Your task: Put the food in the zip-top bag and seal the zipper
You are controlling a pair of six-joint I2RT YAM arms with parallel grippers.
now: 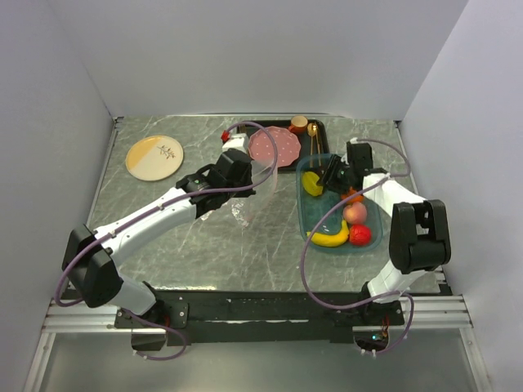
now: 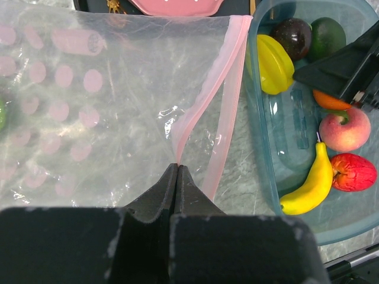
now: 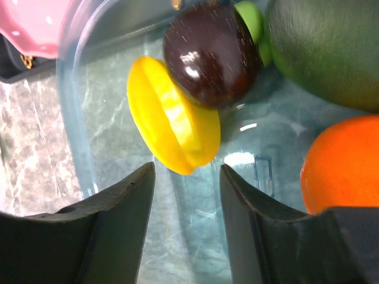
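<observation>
The clear zip top bag (image 2: 127, 112) has pink zipper strips, and its mouth gapes toward the bin. My left gripper is shut on one zipper edge, pinching the thin film at its tips. A bit of something green (image 2: 2, 112) shows at the bag's far left. In the blue bin (image 2: 267, 148) lie a yellow star fruit (image 3: 174, 121), a dark purple fruit (image 3: 213, 53), a green avocado-like fruit (image 3: 331, 47), an orange (image 3: 346, 165), a peach (image 2: 345, 129), a red fruit (image 2: 354, 171) and a banana (image 2: 311, 183). My right gripper stands part open by the star fruit's near end, nothing held.
Behind the bag, a black tray (image 1: 288, 167) carries a pink plate (image 1: 263, 149), a cup (image 1: 298, 124) and gold cutlery (image 1: 313, 131). A cream plate (image 1: 154, 158) sits at the back left. The front left of the counter is clear. The bin walls surround my right gripper.
</observation>
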